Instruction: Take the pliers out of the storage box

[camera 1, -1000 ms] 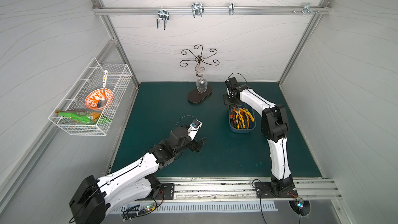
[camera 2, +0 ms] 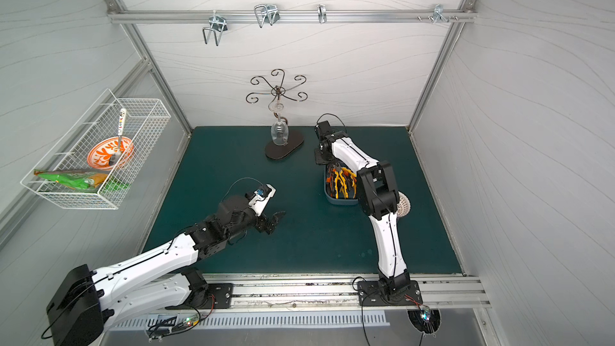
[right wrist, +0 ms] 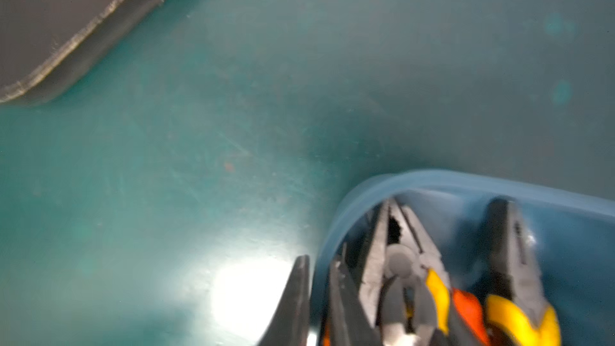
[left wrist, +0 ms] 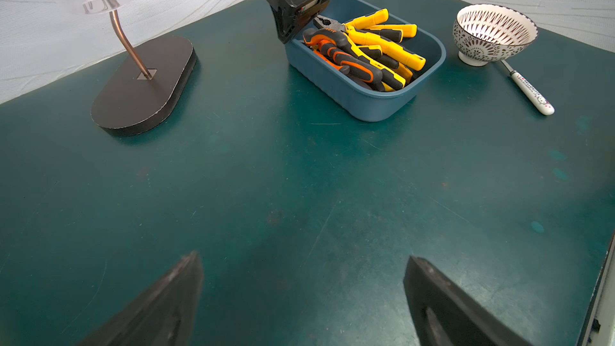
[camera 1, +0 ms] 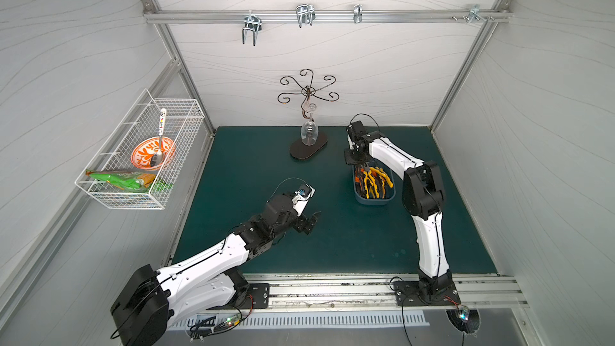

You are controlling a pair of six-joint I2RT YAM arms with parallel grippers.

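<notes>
A blue storage box [left wrist: 378,105] holds several pliers [left wrist: 390,48] with yellow or orange handles, heaped together. In the right wrist view, silver-jawed pliers [right wrist: 400,259] stand near the box's left wall. My right gripper is at that wall, its fingers partly apart with the blue rim running between them; no pliers show in its grasp. Whether the fingers touch the rim is hard to tell. My left gripper stands wide open over bare table, its fingers far apart and empty.
A dark-based stand [left wrist: 147,86] with a hanging glass [camera 1: 309,133] stands left of the box. A patterned bowl [left wrist: 493,32] and a white-handled utensil [left wrist: 531,93] lie to its right. A wire basket [camera 1: 121,200] hangs on the left wall. The table's middle is free.
The right gripper has shifted slightly to the left at the box's far end. My left arm has moved a little to the right. The hanging glass has swung slightly left.
</notes>
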